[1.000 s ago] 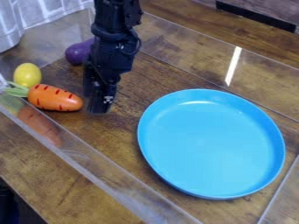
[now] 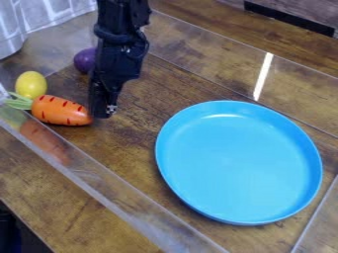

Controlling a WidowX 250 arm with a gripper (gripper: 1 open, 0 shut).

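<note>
The black gripper (image 2: 105, 105) hangs low at the upper left, just right of an orange toy carrot (image 2: 59, 111) with green leaves; it looks shut, with nothing visible between its fingers. A yellow lemon (image 2: 31, 83) lies behind the carrot. A purple toy eggplant (image 2: 85, 60) is partly hidden behind the arm. A large blue plate (image 2: 238, 160) rests on the wooden table at the right.
A clear plastic wall (image 2: 119, 188) runs diagonally along the front left, and a white checked cloth hangs at the top left. The wood behind the plate is clear.
The gripper has shifted slightly left, toward the carrot. The carrot and plate look unmoved.
</note>
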